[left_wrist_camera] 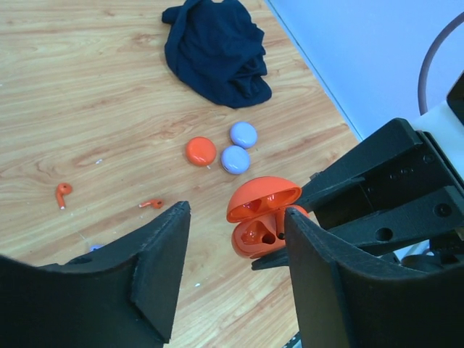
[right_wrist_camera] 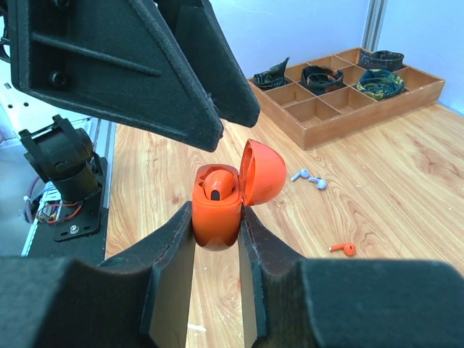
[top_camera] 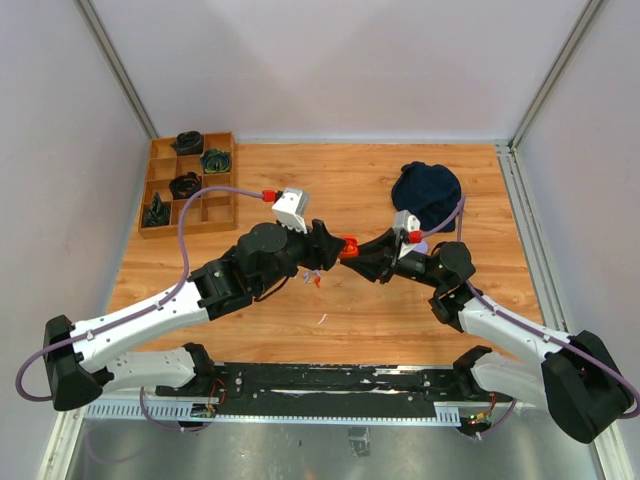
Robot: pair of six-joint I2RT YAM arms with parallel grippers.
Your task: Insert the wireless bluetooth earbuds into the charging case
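Observation:
My right gripper [top_camera: 368, 258] is shut on the orange charging case [right_wrist_camera: 215, 221], whose lid [right_wrist_camera: 262, 176] stands open with an orange piece visible inside the body. My left gripper [top_camera: 326, 247] hovers at the case, its dark fingertips part open just above and beside it in the right wrist view, with nothing seen between them. Loose orange earbuds [right_wrist_camera: 342, 247] lie on the table, along with pale blue earbuds [right_wrist_camera: 312, 179].
A wooden compartment tray [top_camera: 160, 210] with rolled bands stands at the back left. A dark cloth [top_camera: 425, 195] lies at the back right, near blue round cases [left_wrist_camera: 235, 159] and an orange one [left_wrist_camera: 200, 151].

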